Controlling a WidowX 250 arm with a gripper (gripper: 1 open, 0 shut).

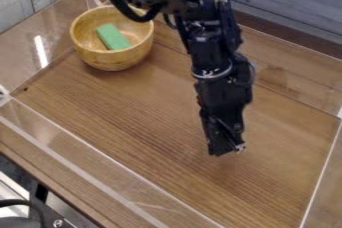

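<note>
The black arm comes down from the top centre to my gripper (222,144), which is low over the bare middle of the wooden table (134,162). It is shut, with nothing seen between its fingertips; whether it touches the surface I cannot tell.
A yellow bowl (131,56) with a green block (111,36) in it stands at the upper left. The front and right of the table are clear. Walls border the table at the back, and a dark cable lies at the lower left corner.
</note>
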